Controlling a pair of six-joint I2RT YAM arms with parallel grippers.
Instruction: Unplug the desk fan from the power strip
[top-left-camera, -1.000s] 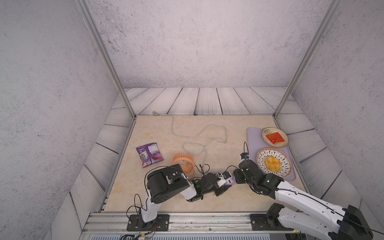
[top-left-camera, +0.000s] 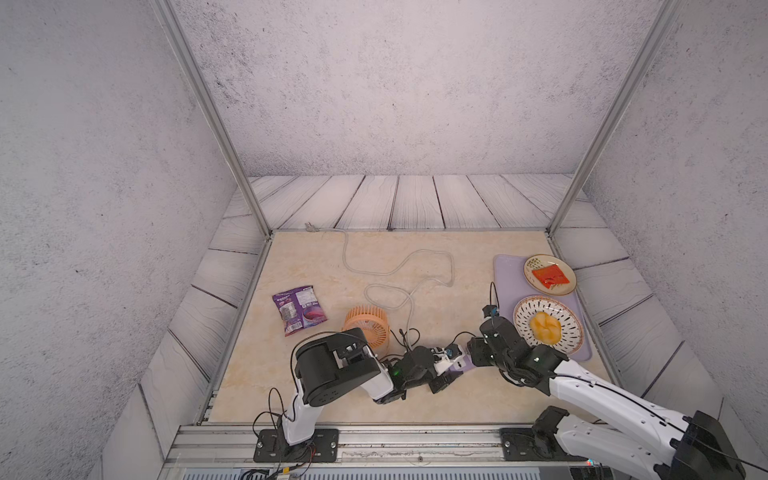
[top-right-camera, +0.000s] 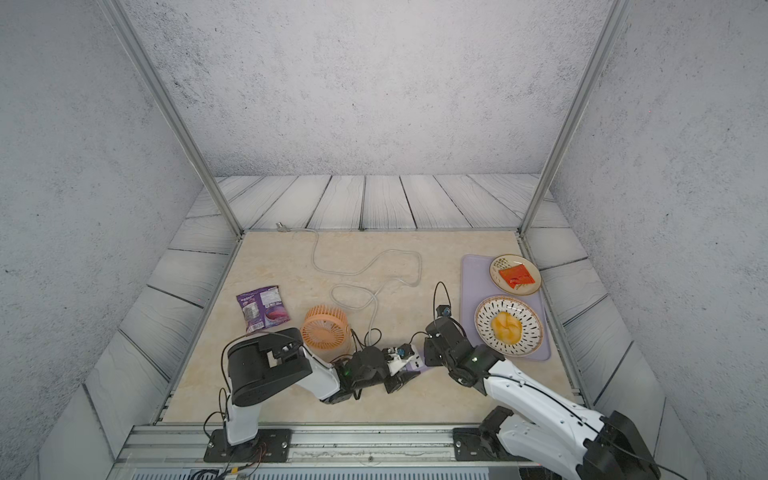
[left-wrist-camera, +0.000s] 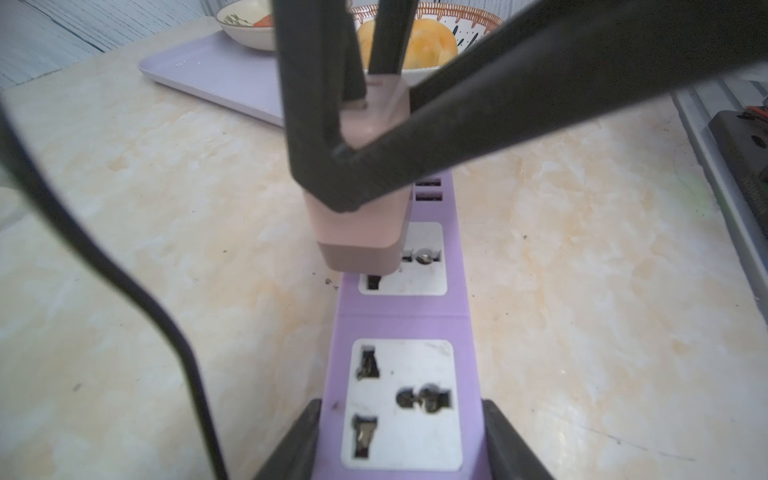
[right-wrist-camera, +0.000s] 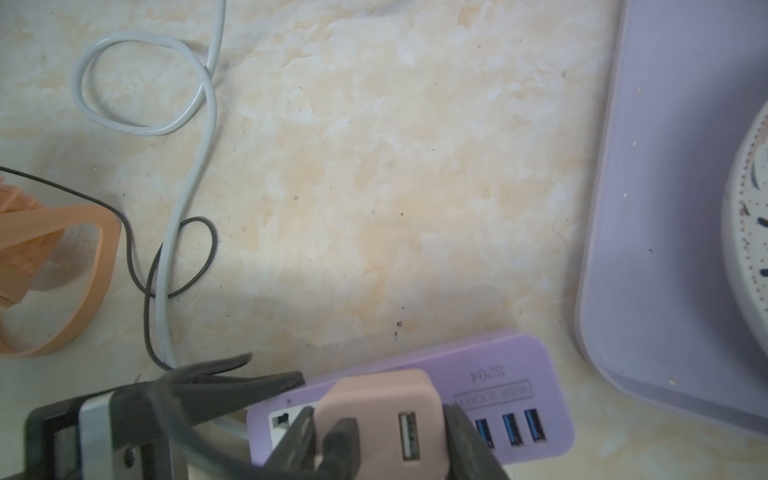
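Observation:
The orange desk fan (top-left-camera: 368, 326) stands left of centre, its thin black cord running toward the strip. The purple power strip (left-wrist-camera: 456, 320) lies on the table, with my left gripper shut across its near end. A pink plug block (left-wrist-camera: 356, 228) sits between the fingers of my right gripper, which touch both sides. In the left wrist view the block looks tilted and raised over the far socket (left-wrist-camera: 424, 276), overhanging the strip's left edge; its prongs do not show. The nearer socket (left-wrist-camera: 400, 408) is empty.
A lilac tray (top-left-camera: 508, 276) with two plates lies at the right. A purple snack packet (top-left-camera: 300, 309) is at the left. The white cord (top-left-camera: 392, 272) winds over the back of the table. Bare table lies behind the strip.
My right gripper moved slightly to the right over the last second. The left arm, the fan and the strip look still.

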